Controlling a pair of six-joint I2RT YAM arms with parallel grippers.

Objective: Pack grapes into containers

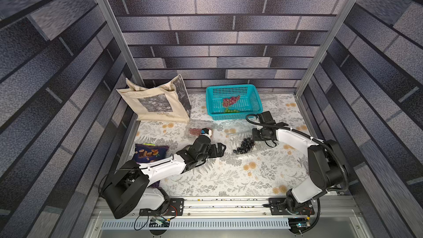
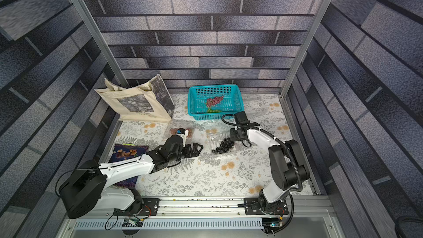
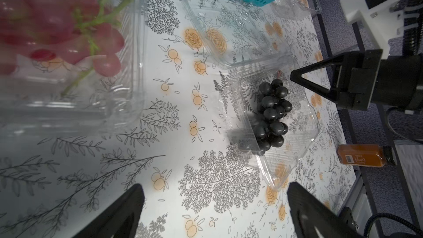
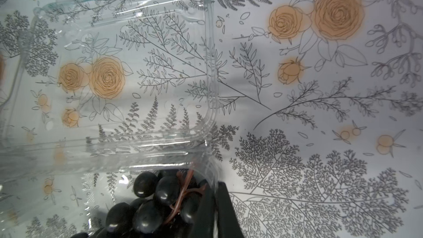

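Dark grapes [image 3: 270,116] lie inside a clear hinged container [image 3: 304,134], whose lid [image 3: 224,26] stands open on the basket side. My right gripper is shut on this container's right wall, one finger inside by the grapes and one outside. Packed in a second clear container [image 3: 127,110] are red grapes [image 3: 57,22], at the upper left of the left wrist view. My left gripper is open over the table, nothing between its fingers. In the teal basket [image 1: 211,115] are a red bunch [image 1: 230,101] and some green grapes [image 1: 230,110].
A cloth bag [image 1: 163,105] stands at the back left. A dark snack packet [image 1: 151,153] lies at the left, partly behind the left arm. Bare tablecloth [image 1: 238,176] stretches across the front middle.
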